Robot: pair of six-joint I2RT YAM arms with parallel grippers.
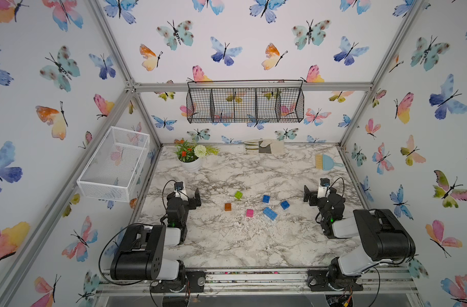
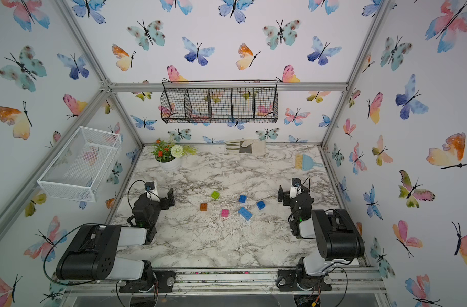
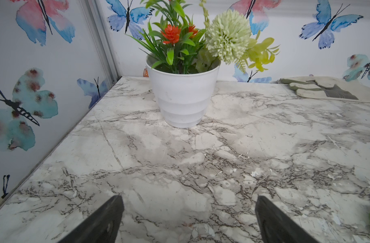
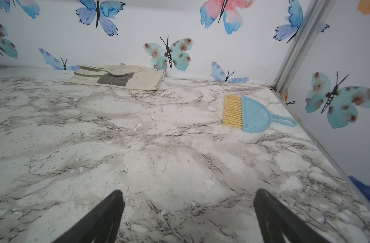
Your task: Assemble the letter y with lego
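Observation:
Loose lego bricks lie apart mid-table: green (image 1: 238, 195), orange (image 1: 227, 206), pink (image 1: 249, 212), two small blue bricks (image 1: 265, 198) (image 1: 284, 204) and a longer light blue brick (image 1: 269, 213). My left gripper stands open left of them, facing the back; only a green edge shows at the right of the left wrist view. My right gripper is open to the right of the bricks, with bare table between its fingers.
A flower pot (image 3: 182, 101), a folded glove (image 4: 144, 79) and a blue dustpan with brush (image 4: 255, 113) sit along the back. A white basket (image 1: 113, 189) hangs left, a wire rack (image 1: 245, 105) on the back wall. The table in front of the bricks is clear.

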